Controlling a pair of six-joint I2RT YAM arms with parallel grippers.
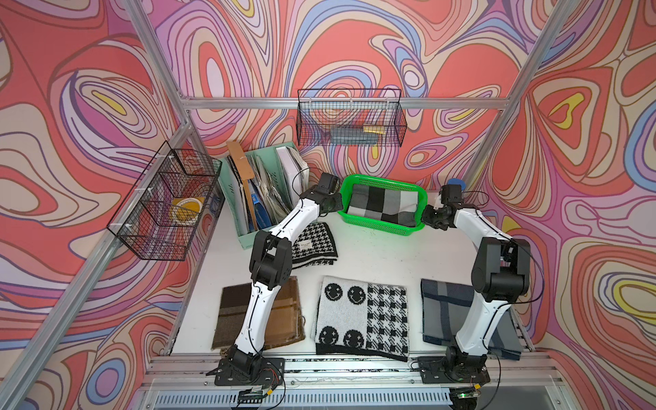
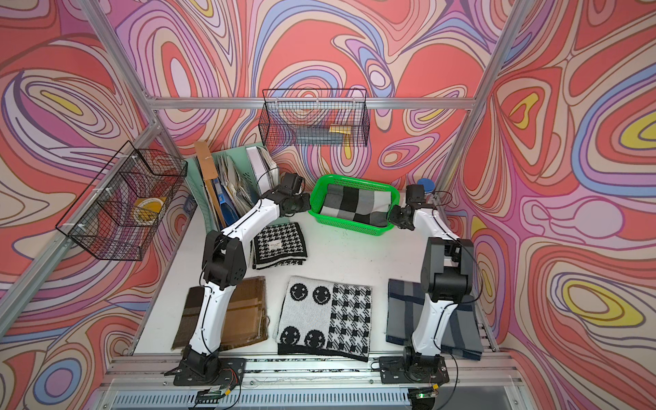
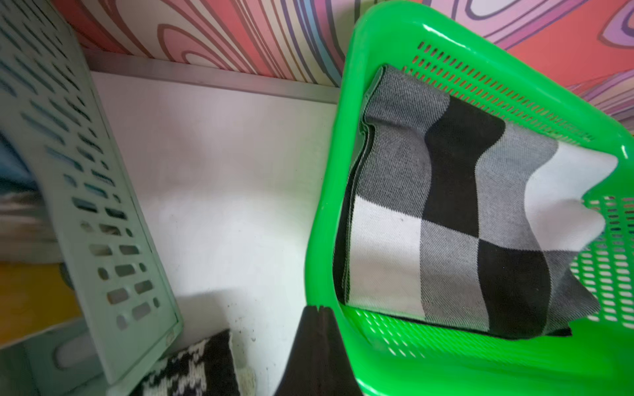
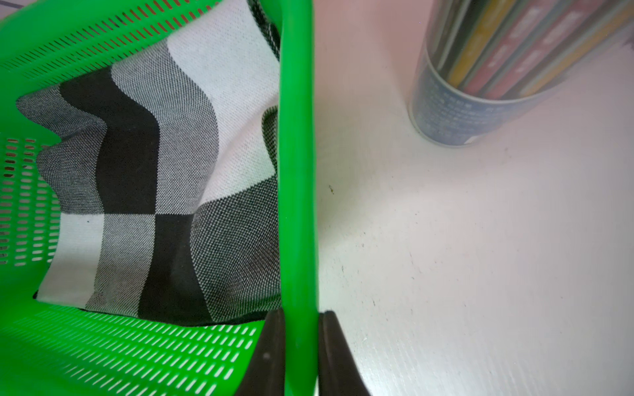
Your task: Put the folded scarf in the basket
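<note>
The black, grey and white checked scarf lies folded inside the green basket (image 1: 382, 229), its right end rumpled against the basket wall in the right wrist view. My right gripper is shut on the basket's right rim (image 4: 298, 198), one finger on each side of it. At the basket's left end, my left gripper is shut with nothing showing between its fingertips; they appear close beside the left rim, and whether they touch it I cannot tell.
A pale green crate of folders (image 1: 263, 191) stands left of my left gripper. A houndstooth scarf (image 1: 315, 244), a brown one (image 1: 273, 314), a smiley one (image 1: 362, 314) and a blue-grey one (image 1: 447, 311) lie nearer. A pencil cup (image 4: 462, 105) stands right.
</note>
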